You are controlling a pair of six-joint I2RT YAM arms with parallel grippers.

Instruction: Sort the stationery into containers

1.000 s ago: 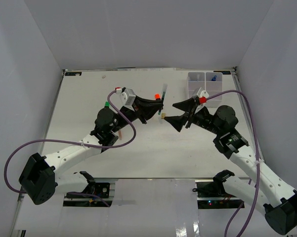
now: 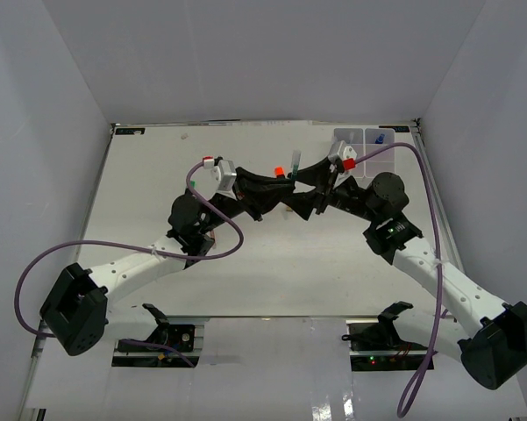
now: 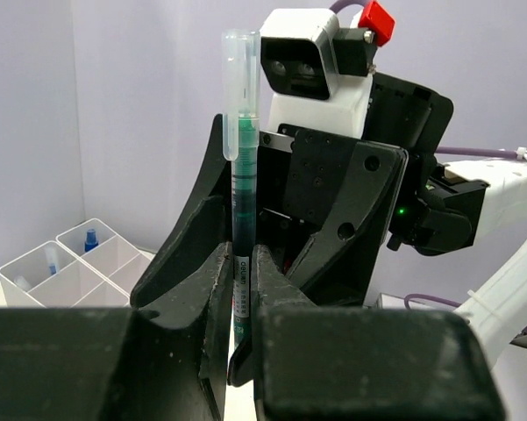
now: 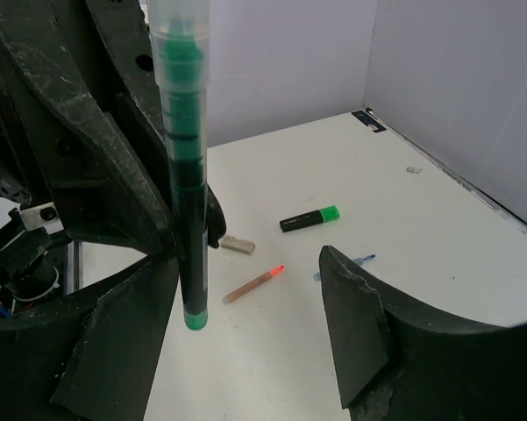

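An upright clear-capped pen with green-teal ink [image 3: 244, 193] is held in my left gripper, shut on its barrel. My right gripper has its fingers apart, close beside that pen in the top view [image 2: 295, 162]. In the right wrist view the pen stands near the left finger, with space to the right. On the table lie a green-capped marker [image 4: 309, 219], an orange-tipped pen [image 4: 252, 285], a small pale block [image 4: 237, 245] and a blue item [image 4: 359, 261].
A white compartment container [image 3: 101, 272] with a few items inside sits at the back right of the table. The front of the table is mostly clear.
My right gripper has moved left and toward the back, up against the pen. My left gripper has shifted slightly right, still holding the pen.
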